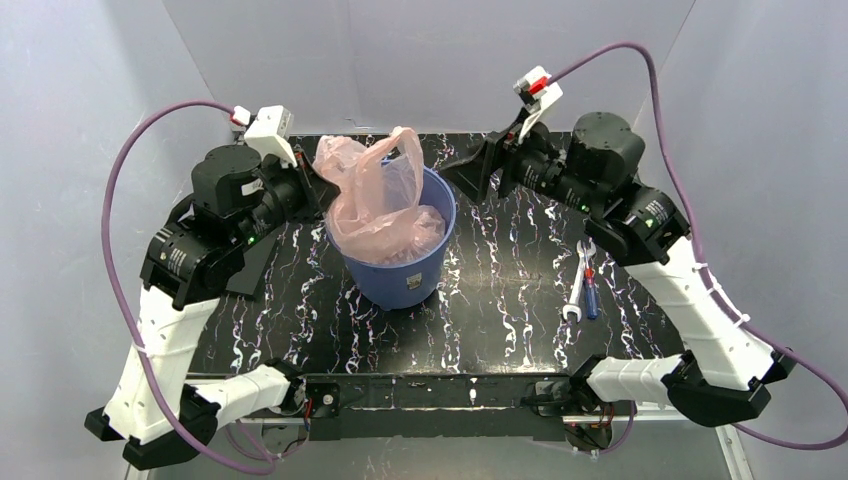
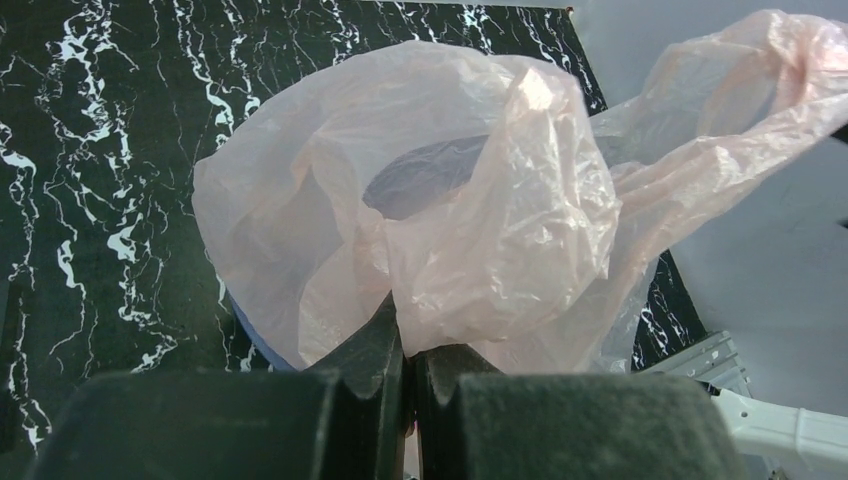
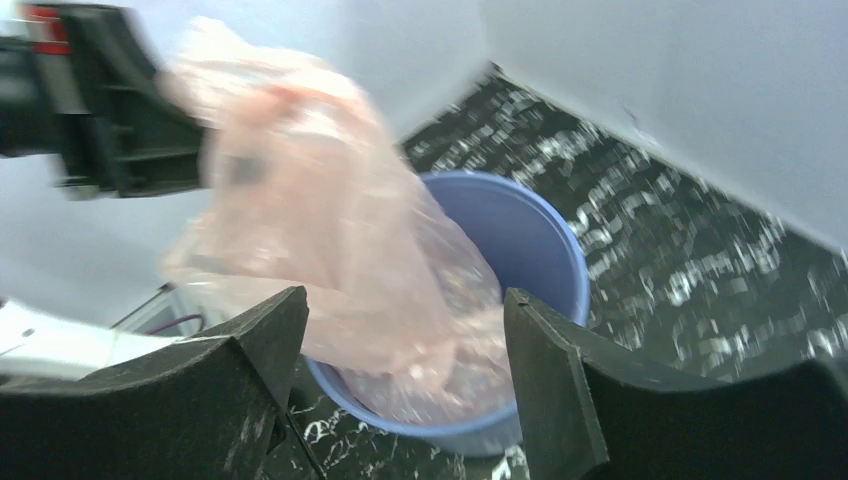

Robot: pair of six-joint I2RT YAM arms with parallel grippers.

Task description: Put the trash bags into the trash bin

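Observation:
A translucent pink bag (image 1: 380, 220) rises out of a blue bin (image 1: 395, 282), filling much of its mouth. My left gripper (image 1: 322, 195) is shut on the bag's upper edge at its left; in the left wrist view the plastic runs down between its fingertips. My right gripper (image 1: 470, 170) is open above and right of the bin, apart from the bag in the top view. The right wrist view shows the bag blurred, with folds and more plastic inside the bin (image 3: 535, 240).
A wrench (image 1: 575, 285) and a blue-handled screwdriver (image 1: 590, 300) lie on the right of the dark marble surface (image 1: 510, 300). A dark flat object (image 1: 250, 270) is at left. Grey walls surround the surface.

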